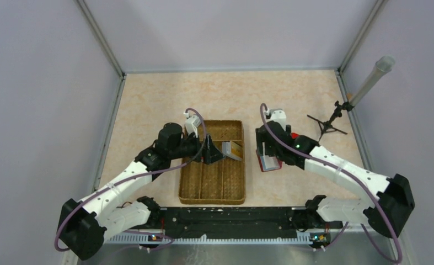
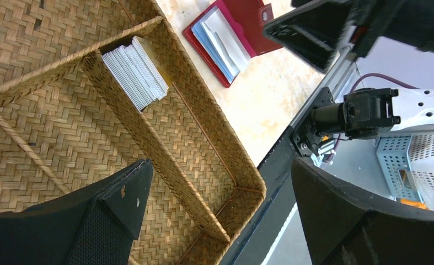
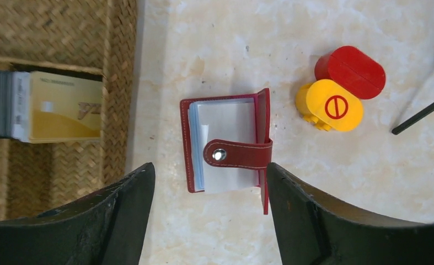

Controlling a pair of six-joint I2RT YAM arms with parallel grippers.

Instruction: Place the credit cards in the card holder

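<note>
In the basket's right-hand compartment stands a stack of cards (image 2: 134,73), edges up, with a yellow face (image 3: 65,106) toward the right. The dark red card holder (image 3: 189,152) lies on the table right of the basket, its cover and snap strap (image 3: 239,155) folded up at its right side; white and blue sleeves (image 3: 225,121) show inside. My right gripper hovers over the card holder, fingers apart and nothing between them. Above the basket my left gripper (image 1: 213,156) is open and empty, its fingers (image 2: 115,215) wide apart.
The woven basket (image 1: 212,200) has dividers and raised walls. Right of the holder sit a yellow piece (image 3: 336,105) and a red piece (image 3: 349,72). A black tripod (image 1: 330,124) stands at the far right. The table behind is bare.
</note>
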